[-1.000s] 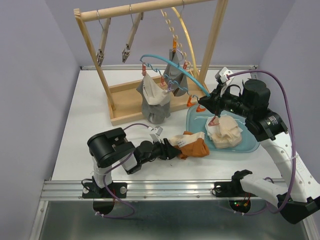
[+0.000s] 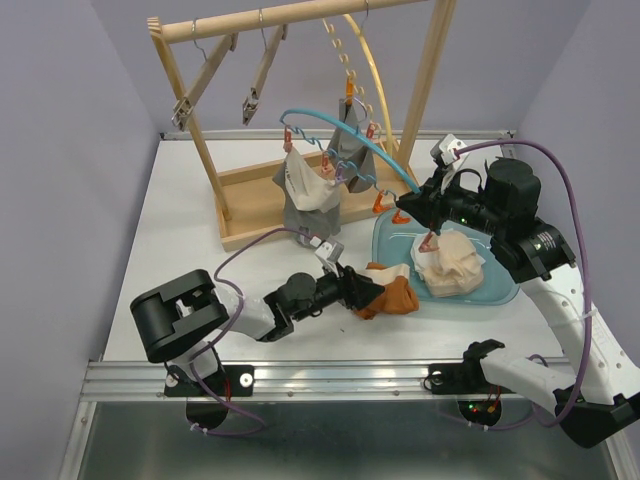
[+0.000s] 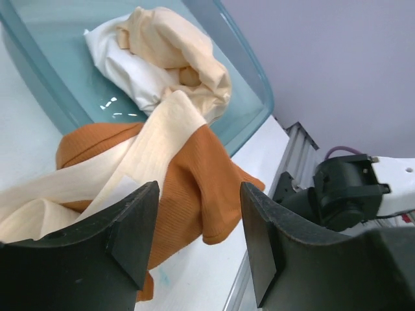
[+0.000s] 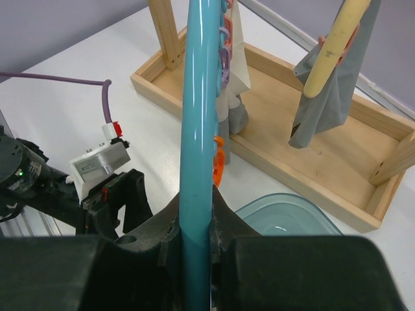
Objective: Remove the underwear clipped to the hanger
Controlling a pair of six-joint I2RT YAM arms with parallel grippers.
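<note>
My right gripper is shut on the blue hanger (image 4: pixel 196 97), holding its curved bar up over the basin. From that hanger in the top view, a grey-and-cream underwear (image 2: pixel 309 195) hangs by clips at the left end. Loose on the table lies an orange-and-cream underwear (image 3: pixel 188 175), crumpled. My left gripper, its fingers apart, is over this cloth, which shows between and behind the fingers. No grip on it is visible.
A light-blue basin (image 2: pixel 502 288) holds cream and white cloth (image 2: pixel 455 262). Behind stands a wooden rack (image 2: pixel 232 190) with wooden hangers (image 2: pixel 265 75) and a grey cloth (image 2: pixel 350 145) on another hanger. Bare table lies to the left.
The left gripper has moved up and slightly right, from the left end of the orange underwear to over it. The right arm and blue hanger look still.
</note>
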